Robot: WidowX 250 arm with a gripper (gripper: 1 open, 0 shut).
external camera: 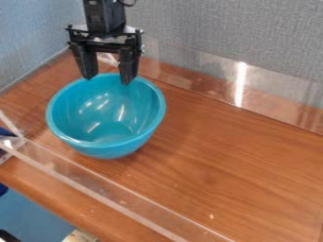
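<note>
My black gripper (108, 66) hangs at the top left with its two fingers apart and pointing down, open, over the back rim of a turquoise bowl (104, 128). The bowl is upright on the wooden table (233, 165) and looks empty. The fingertips overlap the rim in this view; whether they touch it I cannot tell.
A clear wall (271, 106) runs along the back, with grey padded panels behind. A clear strip crosses the front left, where a small dark blue item (6, 134) shows at the edge. The right half of the table is clear.
</note>
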